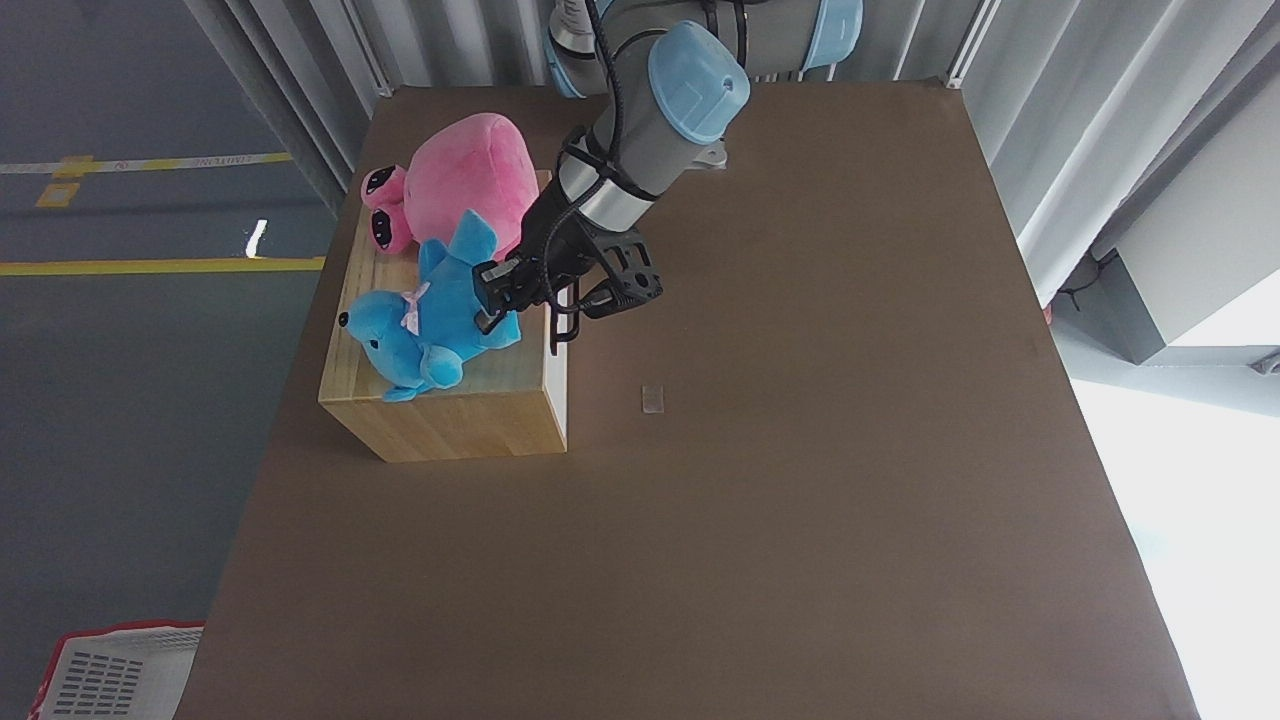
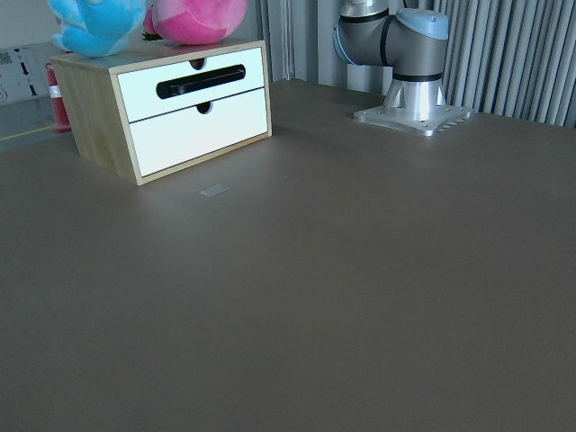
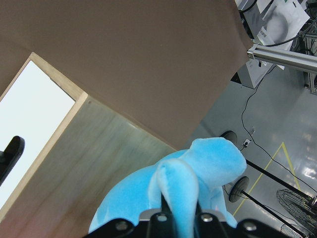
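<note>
A blue plush toy (image 1: 450,318) with a pink bow is over the top of a wooden two-drawer box (image 1: 438,426). My gripper (image 1: 492,306) is shut on the toy at its upper side. The wrist view shows the toy (image 3: 138,198) between the dark fingers at the bottom edge, above the box top. A pink plush toy (image 1: 468,180) sits on the back of the box; in the left view it shows as a round pink body (image 2: 198,15). The box has white drawer fronts (image 2: 198,135) with a black handle.
The brown table (image 1: 840,456) is clear right of and in front of the box. A small clear square (image 1: 653,400) lies beside it. The table's left edge runs close along the box, with a basket (image 1: 114,672) on the floor below.
</note>
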